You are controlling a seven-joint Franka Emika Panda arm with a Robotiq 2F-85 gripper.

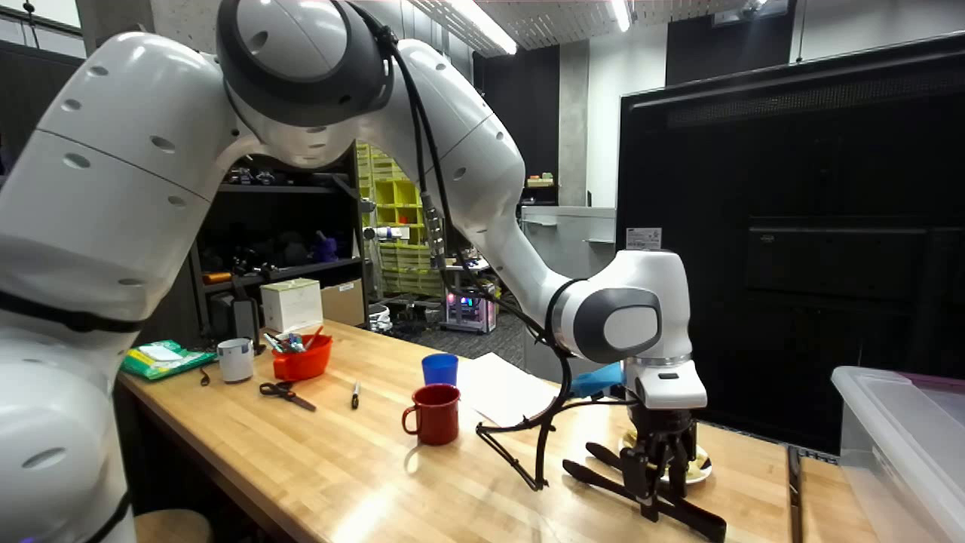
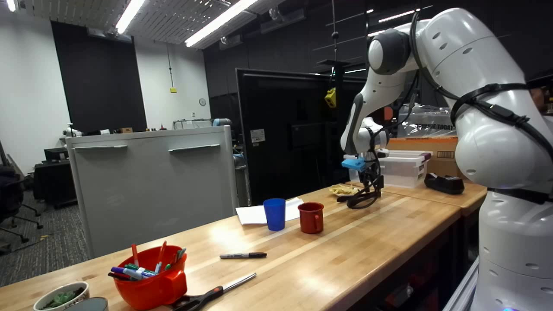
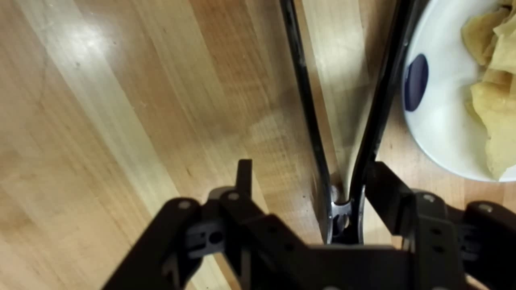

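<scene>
A pair of black tongs (image 1: 624,487) lies on the wooden table, its two long arms spread in a narrow V. In the wrist view the joined end of the tongs (image 3: 344,220) sits between the fingers of my gripper. The right finger (image 3: 389,191) is close against one tong arm, though contact is hard to tell; clear space separates the left finger (image 3: 244,179) from the tongs. My gripper (image 1: 653,503) points down, low over the table, and is partly open. Beside the tongs stands a white plate (image 3: 442,140) with yellow chips (image 3: 500,111).
A red mug (image 1: 436,416), a blue cup (image 1: 440,368) and white paper (image 1: 502,391) are farther along the table. Beyond them are a marker (image 2: 243,255), scissors (image 2: 212,295) and a red pen holder (image 2: 155,287). A clear plastic bin (image 1: 896,443) stands to the right.
</scene>
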